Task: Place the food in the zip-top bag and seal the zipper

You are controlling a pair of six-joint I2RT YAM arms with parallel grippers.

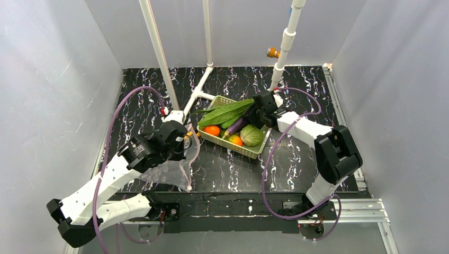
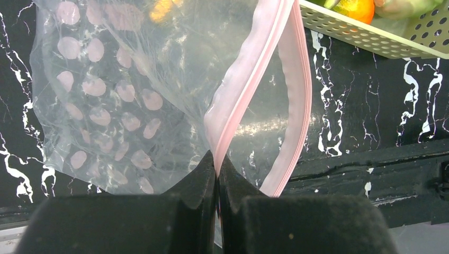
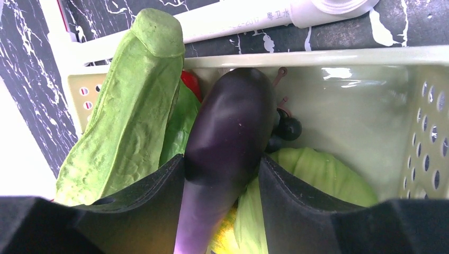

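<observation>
The clear zip top bag [image 2: 122, 100], with pink dots and a pink zipper edge [image 2: 246, 87], lies at the left. My left gripper is shut on one side of its mouth. The other zipper strip [image 2: 298, 100] stands apart, so the mouth gapes. A dark purple eggplant [image 3: 227, 127] lies in the basket, with my right gripper around it. Both fingertips meet its sides, and it still rests among the other food. A green leafy vegetable [image 3: 119, 116] and a pale green cabbage [image 3: 323, 174] flank it.
The cream basket [image 1: 227, 146] also holds an orange [image 1: 212, 131] and other produce. White pipes [image 1: 203, 79] run behind it. Yellow food [image 2: 161, 9] shows at the bag's far side. Bare dark table [image 1: 225, 174] lies in front of the basket.
</observation>
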